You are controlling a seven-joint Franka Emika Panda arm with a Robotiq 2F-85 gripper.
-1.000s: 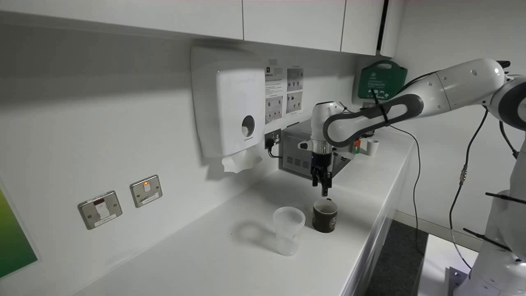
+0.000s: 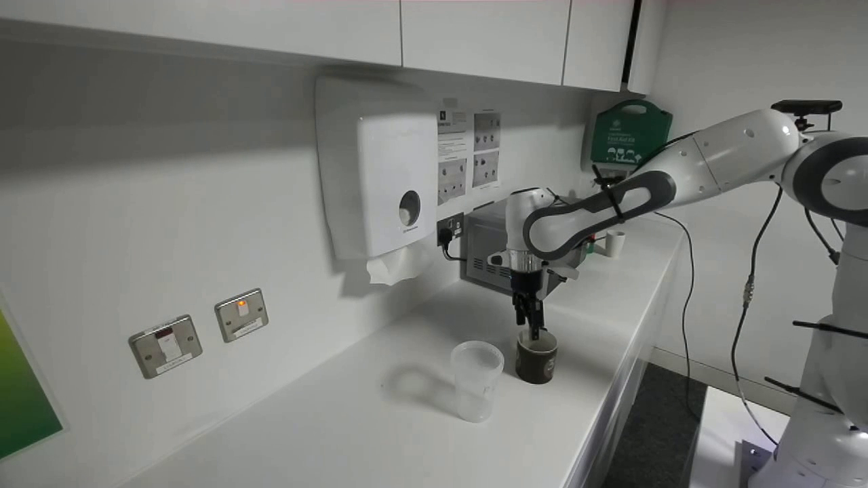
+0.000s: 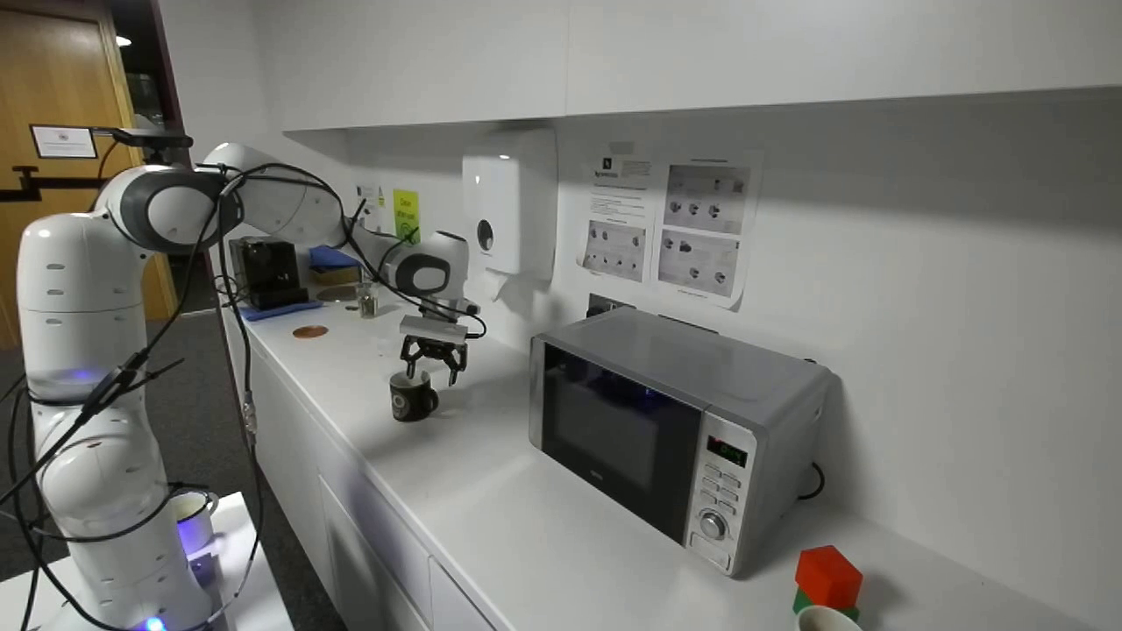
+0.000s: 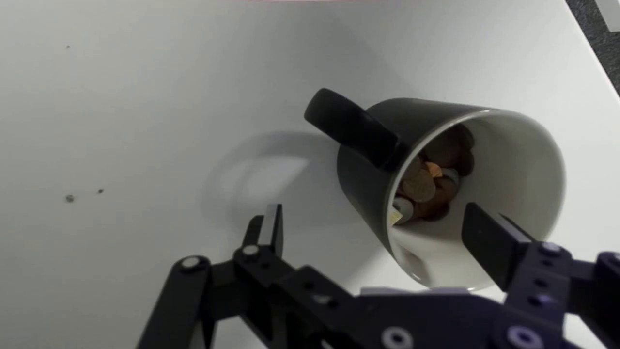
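Observation:
A dark mug [image 2: 536,362] with a pale inside stands upright on the white counter; its handle [image 4: 354,129] and several coins [image 4: 427,185] lying inside show in the wrist view. My gripper [image 2: 530,333] points down at the mug's rim, its fingers wide apart and empty. One of its fingers [image 4: 494,244] overlaps the mug's opening in the wrist view, while the other finger [image 4: 270,232] is outside, past the handle side. How deep the first finger reaches cannot be told. In the second exterior view the mug [image 3: 412,396] sits just under the gripper [image 3: 432,377].
A clear plastic cup [image 2: 477,381] stands close beside the mug. A microwave [image 3: 673,421] is against the wall, with a red block [image 3: 828,577] beyond it. A paper towel dispenser [image 2: 378,167] hangs above. The counter's front edge is near the mug.
My gripper has come down from above the mug to its rim. The mug and the clear cup have stayed in place.

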